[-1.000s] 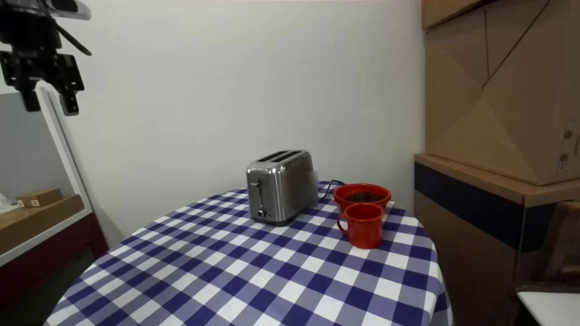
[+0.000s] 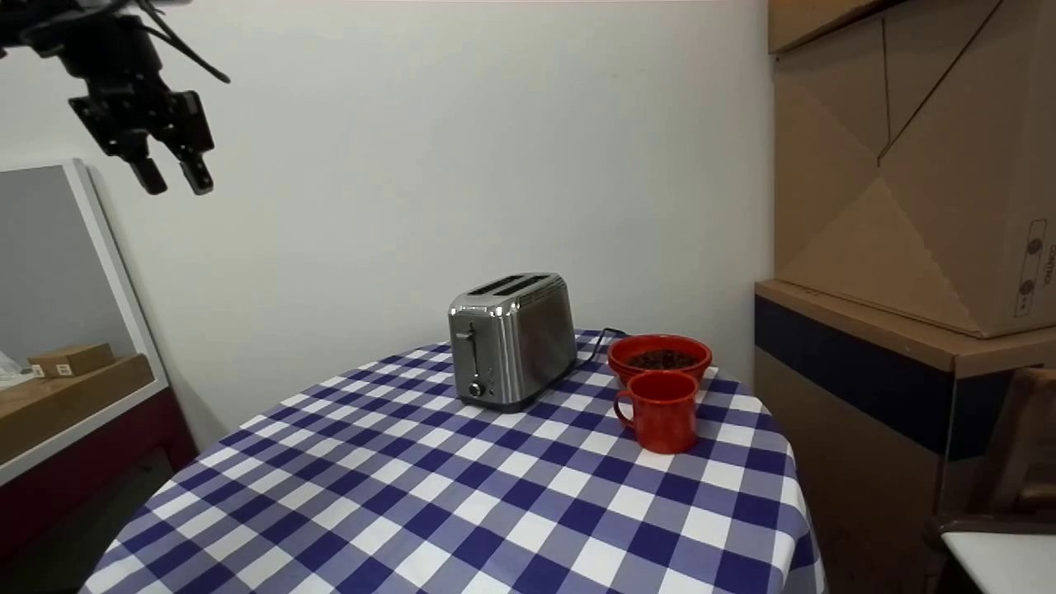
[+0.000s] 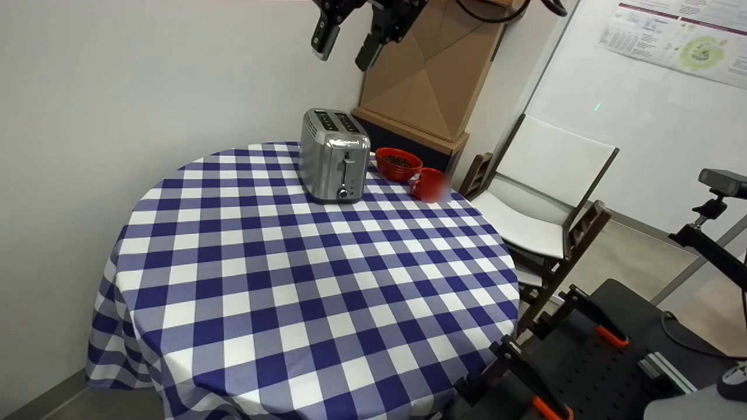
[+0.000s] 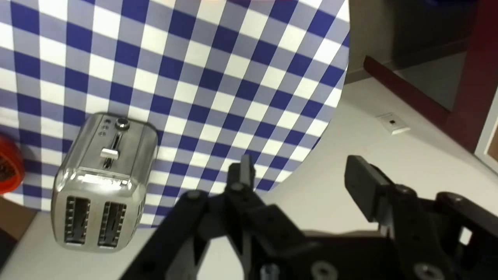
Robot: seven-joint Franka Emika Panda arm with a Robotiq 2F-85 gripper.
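Observation:
High above the tablecloth and well clear of everything on it hangs my gripper (image 2: 174, 179), also at the top of the second exterior view (image 3: 344, 56). Its fingers (image 4: 362, 186) stand partly apart, with only empty air between them. A silver two-slot toaster (image 2: 515, 341) stands upright on the table, its slots facing up and its lever (image 4: 109, 153) at the front. Right of it in the first exterior view are a red mug (image 2: 665, 412) and, just behind, a red bowl (image 2: 634, 348) with dark bits inside. The wrist view shows only part of the bowl (image 4: 10, 163).
A blue-and-white checked cloth (image 3: 280, 280) covers the round table, whose front and left are clear. A white wall (image 2: 396, 148) rises behind. Cardboard boxes (image 2: 891, 198) stand beyond the bowl, and a white chair (image 3: 539, 189) is past the table's right edge.
My gripper has moved right in the first exterior view and tilted somewhat. The gap between its fingers looks narrower. The toaster, mug and bowl are where they were.

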